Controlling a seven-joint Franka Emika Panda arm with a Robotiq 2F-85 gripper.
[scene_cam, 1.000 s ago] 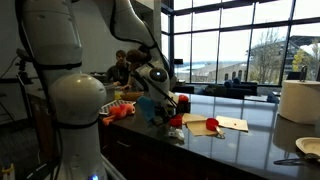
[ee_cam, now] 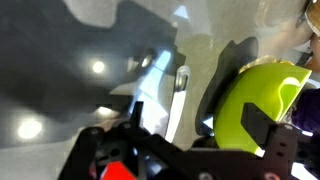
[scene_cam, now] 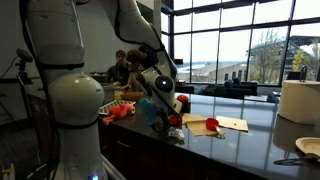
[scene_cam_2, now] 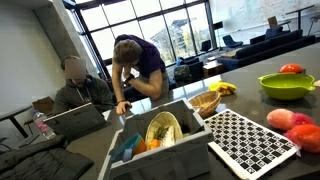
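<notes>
My gripper is open over a dark shiny tabletop in the wrist view, with nothing held between its fingers. Ahead of the gap lies a thin, pale, knife-like object. A bright green bowl-like thing lies to the right, partly hidden by the right finger. In exterior view 1 the gripper is low over the counter, its fingers too small and cluttered to make out. A blue item and a small red item are close to it.
A red cup, brown cardboard and white paper lie right of the arm. A large pale container stands at far right. Exterior view 2 shows a grey bin, a checkered board and a green bowl; people are behind.
The arm's wrist has shifted slightly right and tilted in exterior view 1. The cup, cardboard and paper have stayed where they were.
</notes>
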